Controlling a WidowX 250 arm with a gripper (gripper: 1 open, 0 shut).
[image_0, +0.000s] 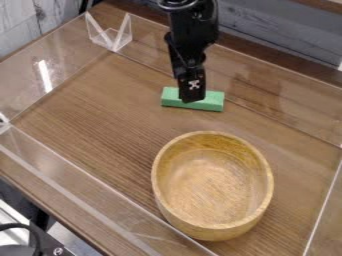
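Note:
My black gripper (189, 85) hangs over the wooden table, open, just above and slightly behind a small green block (193, 101), which lies flat with its middle partly under the fingers. Whether the fingertips touch the block I cannot tell. A large round wooden bowl (213, 183) sits in the lower middle of the view, in front of the block.
A clear plastic or wire-like holder (110, 32) stands at the back left. A raised wooden edge (281, 45) runs along the back. The table's left and right areas are mostly clear. A black cable (20, 228) lies at the front left.

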